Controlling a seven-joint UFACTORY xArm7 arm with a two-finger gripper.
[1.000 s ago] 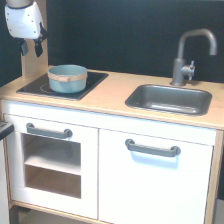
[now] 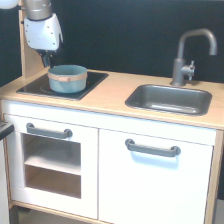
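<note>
A blue-grey pot (image 2: 68,80) with a brownish band on its side stands upright on the black stove top (image 2: 37,87) at the left of the toy kitchen. My gripper (image 2: 48,61), below a white hand, is just above and behind the pot's left rim. Its dark fingers are small and blend into the dark wall, so I cannot tell whether they are open or shut, or whether they touch the pot.
At the right, a metal sink (image 2: 170,97) is set into the wooden counter (image 2: 108,95), with a grey faucet (image 2: 184,62) behind it. The counter between stove and sink is bare. Below are white cabinet fronts with dark handles (image 2: 153,149).
My gripper has moved right and down from the upper left to near the pot's rim. Its fingers looked spread apart before. The pot stands where it was.
</note>
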